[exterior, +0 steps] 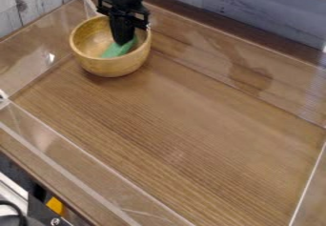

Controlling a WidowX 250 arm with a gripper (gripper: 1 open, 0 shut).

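Note:
A round yellow-tan bowl (pixel 109 63) sits at the top left of the wooden table, with a green object (pixel 117 50) lying inside it. My black gripper (pixel 121 36) reaches down from the top edge into the back of the bowl, just over the green object. Its fingertips are dark and small, so whether they touch or hold the green object is hard to see.
The wide wooden table (pixel 192 139) is clear to the right of and in front of the bowl. A wall runs along the back, and the table's edge crosses the lower left.

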